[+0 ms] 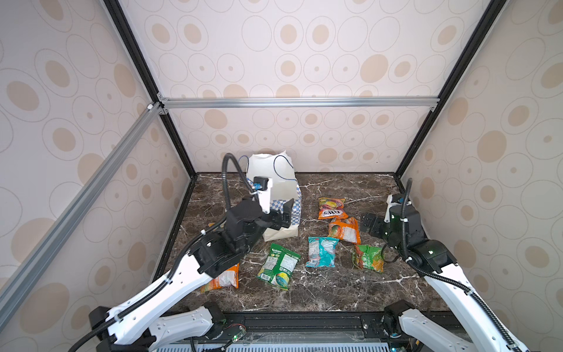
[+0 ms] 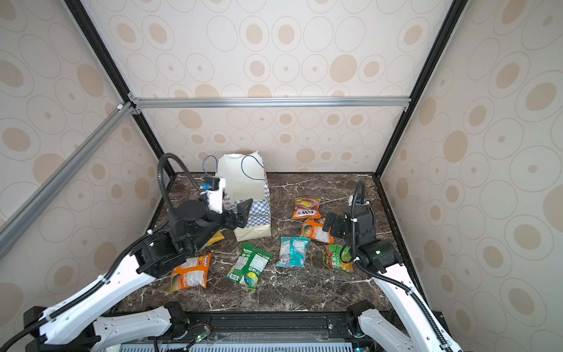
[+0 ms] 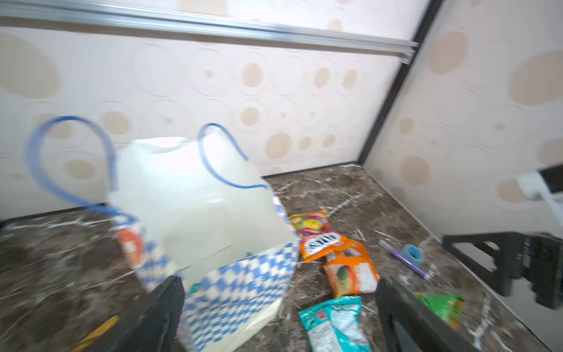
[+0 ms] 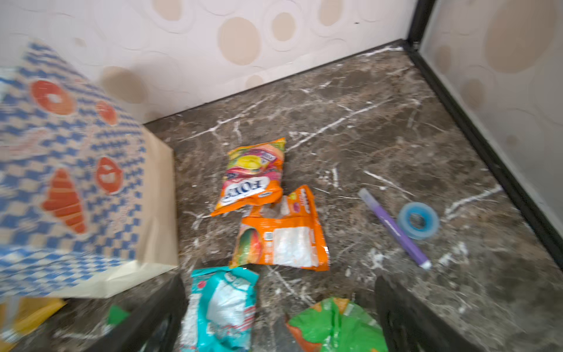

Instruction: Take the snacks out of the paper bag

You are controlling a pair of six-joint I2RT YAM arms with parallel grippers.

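The white paper bag (image 1: pixel 272 176), with blue checks and blue cord handles, stands open at the back. My left gripper (image 1: pixel 287 214) is open and empty in front of it. Near the right side, my right gripper (image 1: pixel 369 223) stands open, nothing between its fingers. Snack packets lie on the table: a purple-orange one (image 4: pixel 249 174), an orange one (image 4: pixel 284 234), a teal one (image 1: pixel 321 252), a green-orange one (image 4: pixel 337 328), a green one (image 1: pixel 279 265), another orange one (image 2: pixel 190 272) and a yellow one (image 2: pixel 215 237). Small green specks (image 3: pixel 195 287) show at the bag's mouth; its bottom is hidden.
A purple pen (image 4: pixel 396 228) and a blue tape roll (image 4: pixel 418 220) lie on the right. The back right of the table (image 4: pixel 328 117) is clear, as is the front strip. Patterned walls and a metal rail (image 1: pixel 299 102) enclose the space.
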